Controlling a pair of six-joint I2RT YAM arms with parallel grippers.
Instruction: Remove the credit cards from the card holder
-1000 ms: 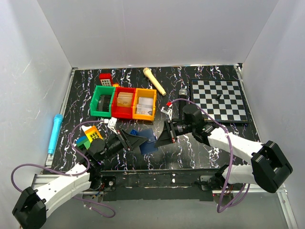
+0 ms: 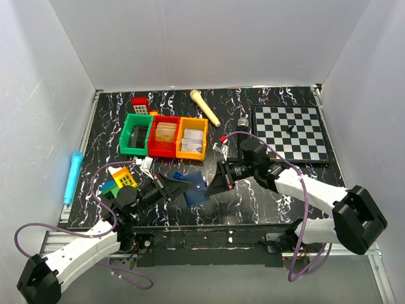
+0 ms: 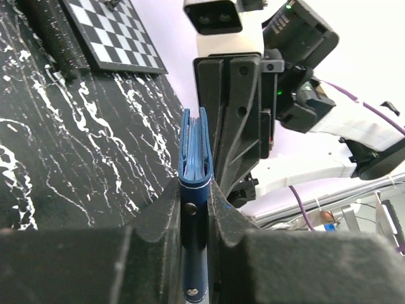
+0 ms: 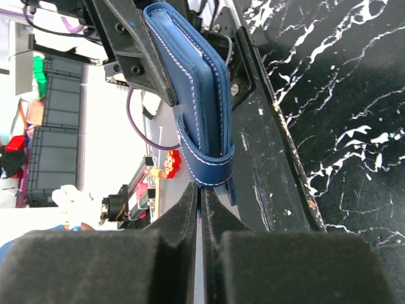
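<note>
A navy leather card holder [image 2: 197,194] with pale stitching is held above the table's front part, between both grippers. My left gripper [image 2: 183,187] is shut on it; in the left wrist view the holder [image 3: 195,158] stands edge-on between the fingers, top edges showing. In the right wrist view the holder [image 4: 202,101] has a snap strap band, and my right gripper has its fingertips close together at the band's lower end; whether they grip the strap is hidden. No cards are clearly visible.
Green [image 2: 125,142], red [image 2: 161,150] and orange [image 2: 190,154] bins stand behind the grippers. A chessboard [image 2: 291,126] lies at the back right, a microphone-like beige object [image 2: 205,107] at the back. The table's front edge runs just below the grippers.
The left gripper and card holder have shifted very slightly left, so a little more of the holder shows. The right arm looks nearly still.
</note>
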